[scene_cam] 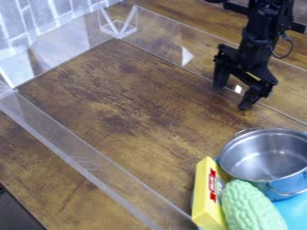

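Note:
The black robot arm (258,49) reaches down at the upper right of the camera view. Its gripper (240,90) is low over the wooden surface, near the clear plastic wall. The fingers are dark and small, and they are open and hold nothing. At the lower right sit a metal pot (270,157), a yellow box (207,193) with a red label and a green, bumpy corn-like object (252,205).
Clear plastic walls border the wooden floor (108,108) at the top, left and right. The middle and left of the floor are bare. A blue item (293,211) lies under the objects at the lower right.

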